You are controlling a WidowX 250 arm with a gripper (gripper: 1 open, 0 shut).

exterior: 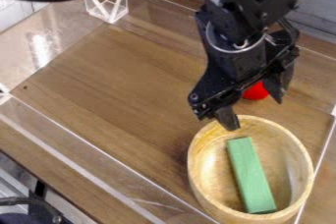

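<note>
A wooden bowl (213, 180) sits at the lower right of the camera view, with a green block (250, 175) lying inside it. My black gripper (247, 110) is above the bowl's back rim, its fingers open and pointing down. Behind the gripper a red object (257, 91) shows, partly hidden by it.
The wooden floor (112, 81) of a clear-walled tray is bare at the left and middle. A small clear bracket (105, 7) stands at the back left edge, and a dark cable shows at the lower left outside the tray.
</note>
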